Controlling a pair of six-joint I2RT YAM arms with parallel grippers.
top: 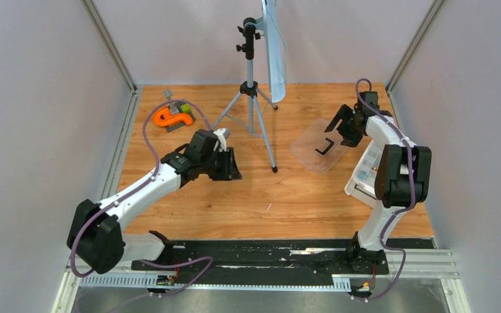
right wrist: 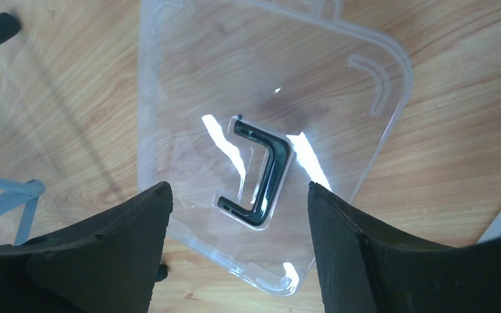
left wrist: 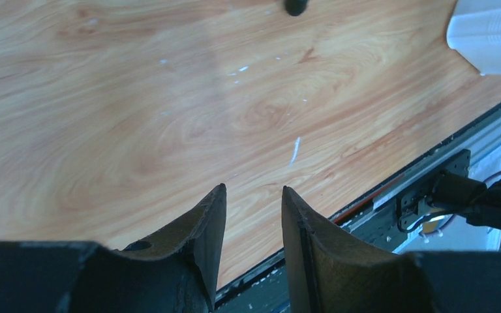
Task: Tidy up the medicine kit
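A clear plastic lid (top: 312,151) with a black bracket-shaped handle (right wrist: 275,173) lies on the wooden table, right of centre. Above its right part, my right gripper (top: 338,132) is open; in the right wrist view its fingers (right wrist: 134,228) are wide apart with no grasp on the lid. The white kit box (top: 359,182) stands at the right, partly covered by my right arm; pale items show inside, too small to make out. Over bare wood left of the tripod hangs my left gripper, its fingers apart and nothing between them.
A light-blue tripod (top: 250,104) with a panel stands at the back centre, one leg reaching forward near the lid. An orange clamp-like object (top: 172,119) lies at the back left. The front middle of the table (top: 254,212) is free.
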